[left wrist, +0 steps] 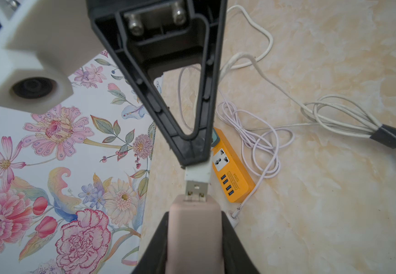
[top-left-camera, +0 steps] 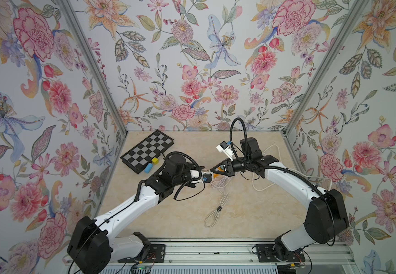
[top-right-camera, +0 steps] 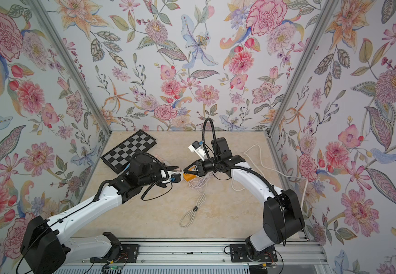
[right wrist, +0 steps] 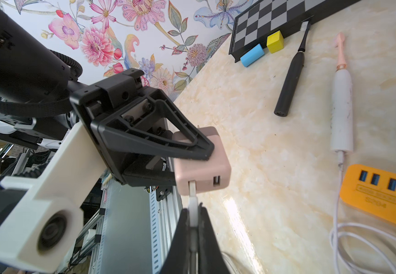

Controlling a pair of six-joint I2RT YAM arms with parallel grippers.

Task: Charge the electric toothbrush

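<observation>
A pink charger block (right wrist: 202, 164) is held in my left gripper (top-left-camera: 198, 175) above the table. My right gripper (top-left-camera: 218, 169) is shut on a white USB plug (right wrist: 192, 205), whose metal end meets a port in the block's face. How far it is inserted I cannot tell. A white electric toothbrush (right wrist: 342, 109) lies on the table with a cable at its base. A black toothbrush (right wrist: 290, 82) lies left of it.
An orange power strip (left wrist: 234, 175) lies below the grippers among coiled cables (top-left-camera: 216, 212). A checkered board (top-left-camera: 146, 150), a yellow cube (right wrist: 275, 42) and a blue cylinder (right wrist: 252, 55) sit at the back left.
</observation>
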